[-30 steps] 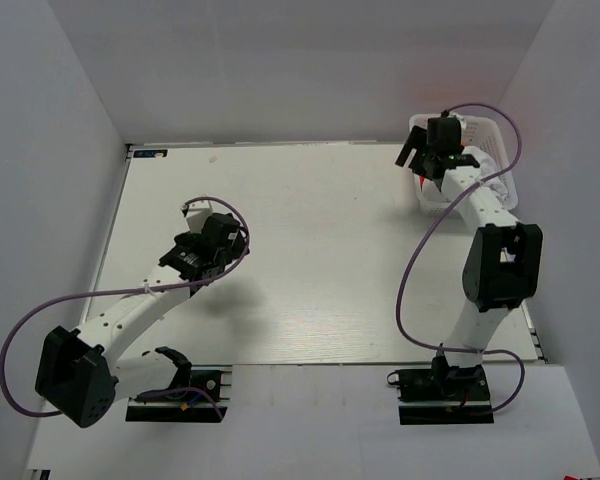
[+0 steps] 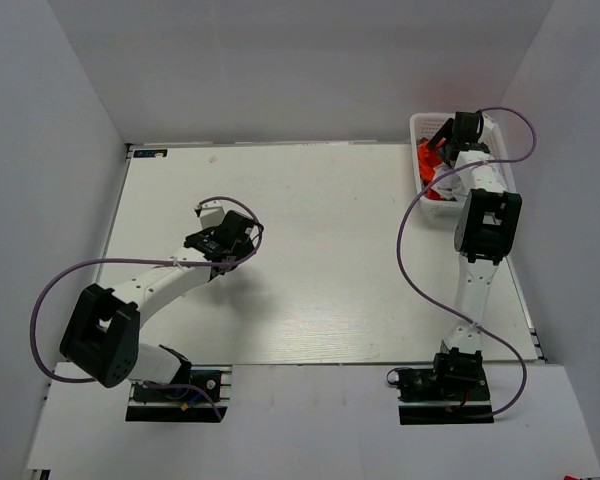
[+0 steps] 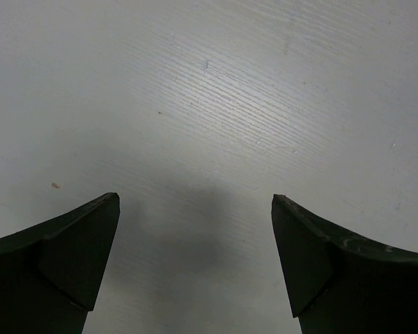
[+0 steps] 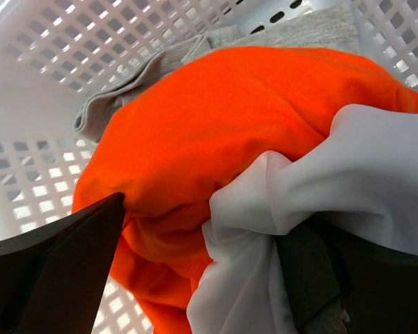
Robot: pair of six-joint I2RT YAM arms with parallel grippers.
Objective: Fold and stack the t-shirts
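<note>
An orange shirt (image 4: 230,104) and a white shirt (image 4: 362,174) lie crumpled in the white basket (image 2: 422,125) at the back right, with a grey cloth (image 4: 306,31) behind them in the right wrist view. My right gripper is open down in that basket. Its left finger (image 4: 76,257) rests at the orange cloth, while white cloth drapes over part of its right finger. Over bare table on the left hovers my left gripper, open, with only tabletop between its fingers. From above, the right arm hides part of the basket.
The white table (image 2: 310,240) is clear across its middle and left. Perforated basket walls (image 4: 49,174) stand close around the right gripper. Purple cables (image 2: 405,262) loop along both arms.
My right gripper has moved right and farther into the basket from its left rim. The left arm has shifted slightly to the right, still above bare table.
</note>
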